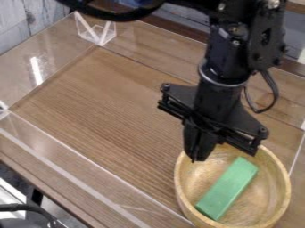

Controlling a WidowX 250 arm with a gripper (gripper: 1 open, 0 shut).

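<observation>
My black gripper [191,141] hangs over the upper rim of a pale round bowl [272,203] at the lower right, its narrow fingertips shut with nothing visible between them. A green rectangular block [226,189] lies inside the bowl, just below and right of the gripper. The gripper body hides part of the table behind it.
The wooden table [84,116] is clear across the left and middle. A clear plastic piece [98,27] stands at the back left. Dark cables [24,212] lie at the lower left corner, off the table's edge.
</observation>
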